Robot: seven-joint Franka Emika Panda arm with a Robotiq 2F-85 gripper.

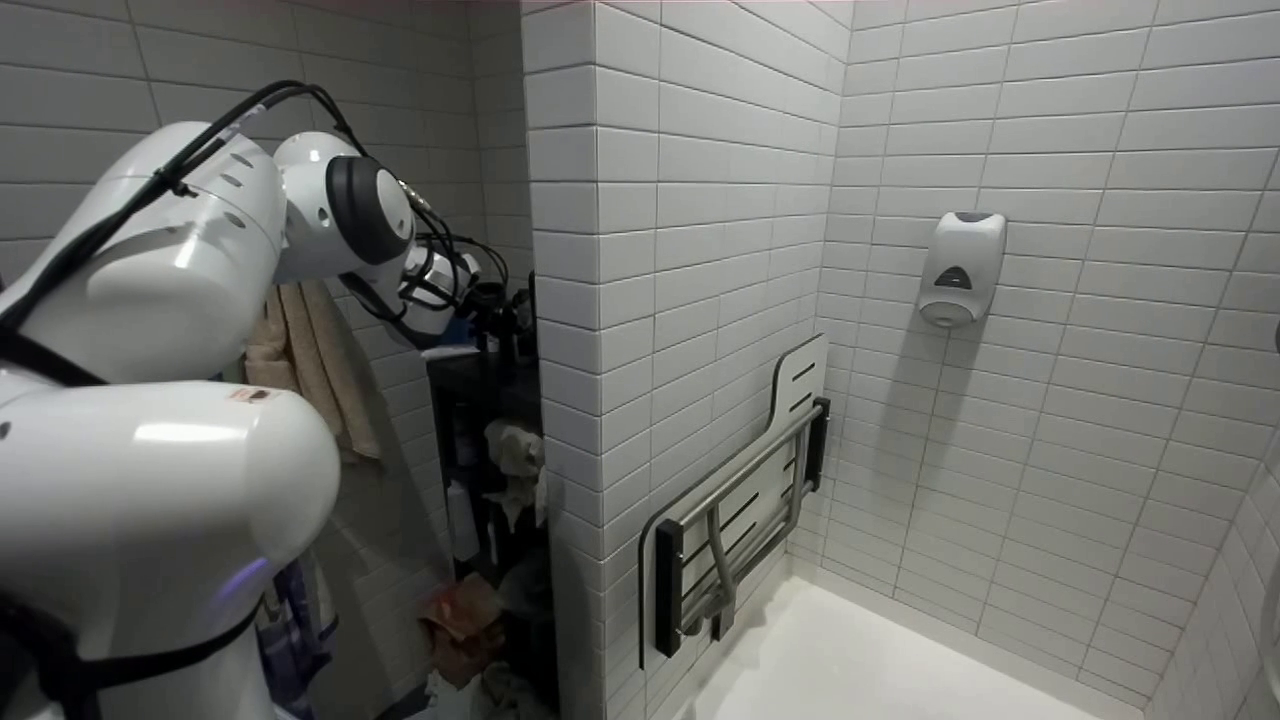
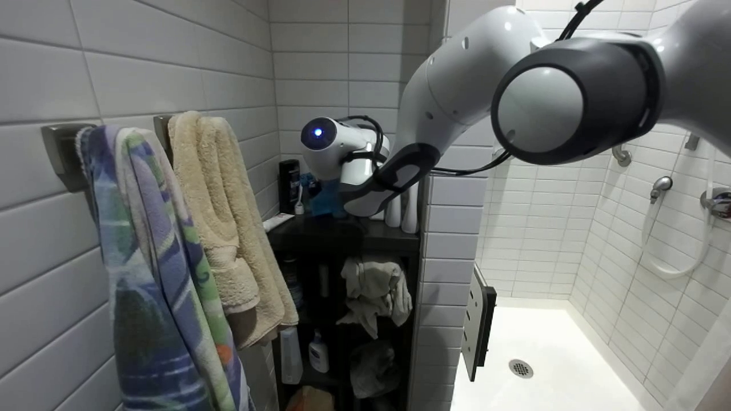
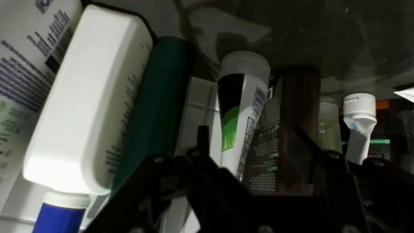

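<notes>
In the wrist view my gripper has its two dark fingers spread apart. A tube with a black, green and white label (image 3: pixel 233 112) and a dark brown bottle (image 3: pixel 297 116) appear in the space between the fingertips; contact with either cannot be made out. Left of them stand a dark green bottle (image 3: pixel 161 97) and a white bottle with a blue cap (image 3: pixel 91 101). In exterior view 1 the gripper (image 1: pixel 489 318) is a small dark shape over the shelf. The arm's wrist hides it in exterior view 2.
A black shelf unit (image 2: pixel 322 236) stands in the corner, crowded with toiletries. Towels (image 2: pixel 219 226) hang on the left wall. A tiled wall end (image 1: pixel 570 360) rises close beside the gripper. A small white-capped tube (image 3: pixel 360 112) stands right of the fingers.
</notes>
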